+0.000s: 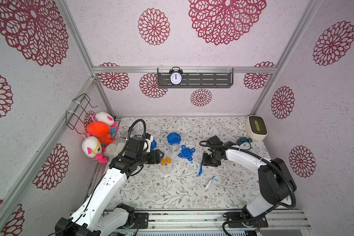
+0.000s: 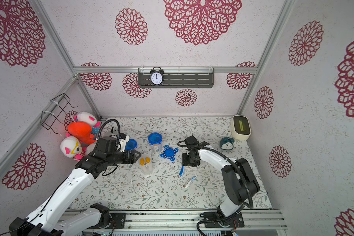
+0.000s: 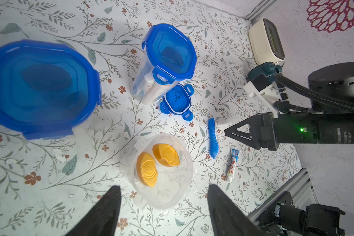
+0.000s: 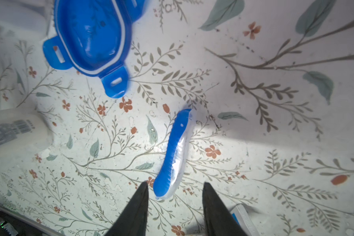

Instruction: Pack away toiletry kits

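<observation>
In the left wrist view my left gripper is open above a clear lidless container [image 3: 171, 198] with two orange-capped items [image 3: 146, 169] inside. Its fingers are spread apart and not touching the container. A loose blue lid [image 3: 177, 99] lies on the table behind it, beside a tall clear container with a blue lid [image 3: 171, 51]. In the right wrist view my right gripper is open, with a slim blue item in a clear case [image 4: 173, 155] on the table ahead of its fingers. A small white-and-blue tube [image 3: 232, 164] lies nearby.
A wide blue-lidded container [image 3: 43, 84] stands at the left. Plush toys [image 1: 101, 131] fill the left side. At the back right are a cream box [image 1: 256, 127] and a teal alarm clock [image 2: 226, 143]. The front table area is mostly clear.
</observation>
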